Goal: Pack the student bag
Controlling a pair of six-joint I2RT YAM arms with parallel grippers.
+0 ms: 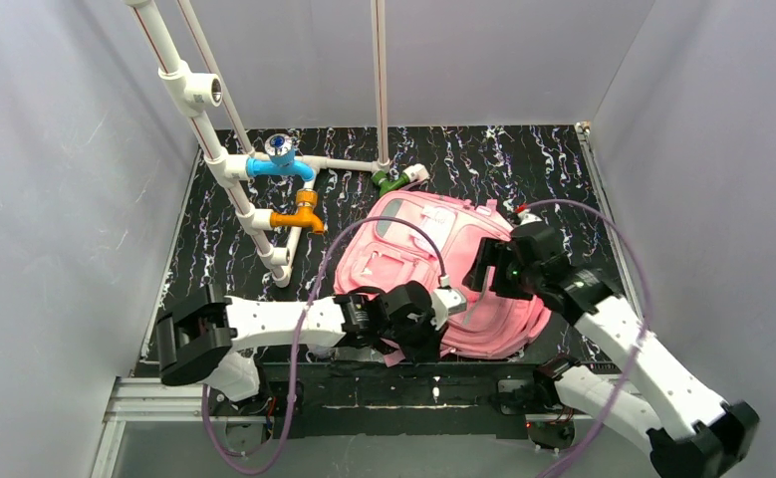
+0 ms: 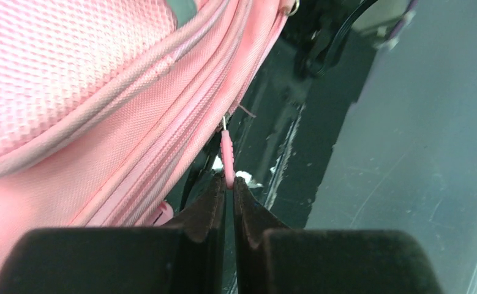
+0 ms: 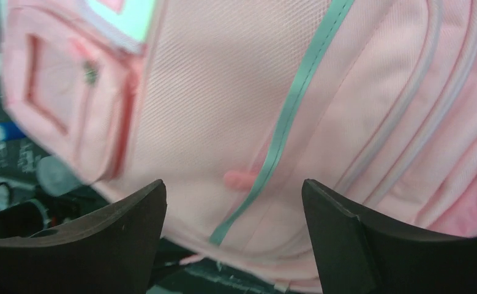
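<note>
A pink backpack [image 1: 384, 257] lies on the black marbled floor, its front pockets facing up. In the left wrist view my left gripper is shut on a slim pink zipper pull [image 2: 226, 153] at the bag's piped edge. The top view puts that gripper at the bag's near left. My right gripper hangs open over the right part of the bag; its wrist view shows pink fabric and a teal-grey strip [image 3: 291, 110] between and beyond the fingers, blurred.
White pipes with a blue valve [image 1: 280, 169], an orange tee [image 1: 302, 217] and a green fitting [image 1: 388, 181] stand at the back left. Grey walls enclose the floor. Some clear floor shows at the back right.
</note>
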